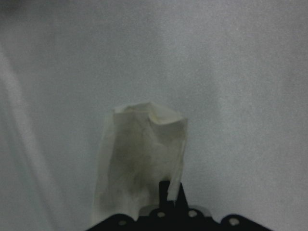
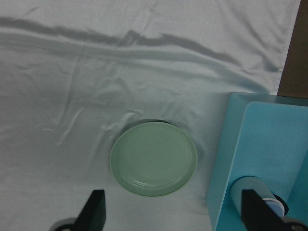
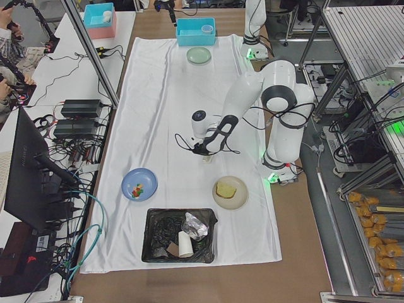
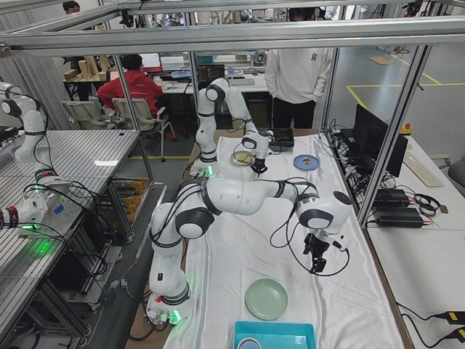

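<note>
A crumpled pale paper piece, like a napkin or bag [image 1: 134, 159], is at my left gripper; in the left wrist view its fingers are shut on the edge of the paper. In the camera left view that gripper [image 3: 201, 149] is low over the middle of the white cloth [image 3: 158, 101]. My right gripper hangs open near the green plate [image 2: 153, 159] and the teal bin [image 2: 219, 163], which holds a cup [image 2: 248, 192].
A blue plate [image 3: 139, 174] with small colourful pieces, a beige plate [image 3: 230, 202] with a yellow item, and a black lined bin [image 3: 164, 227] with foil and a white paper cup lie at the near end. The cloth's left middle is clear.
</note>
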